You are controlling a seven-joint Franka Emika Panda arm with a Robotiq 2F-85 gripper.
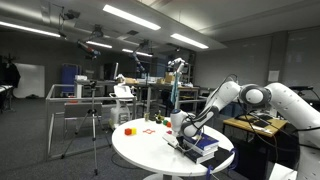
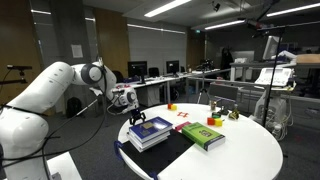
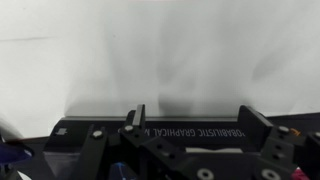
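Observation:
Two fingers of my gripper stand wide apart in the wrist view. Just beyond the fingertips, a dark book spine with pale lettering (image 3: 190, 132) runs across the lower part of that view, over a white surface. I cannot tell whether the fingers touch it. In exterior view 2, the gripper (image 2: 133, 119) is low at the far side of a stack of books (image 2: 150, 131), partly hidden by it. A green book (image 2: 203, 137) lies to the right of the stack. From the other side, exterior view 1 shows the gripper (image 1: 178, 145) near the table, beside the stack (image 1: 203, 146).
The round white table (image 2: 248, 145) has free room on its right. Small red and yellow objects (image 2: 214, 121) stand at its far edge. A dark mat (image 2: 180, 160) lies in front of the books. A tripod (image 1: 95, 130) stands beside the table.

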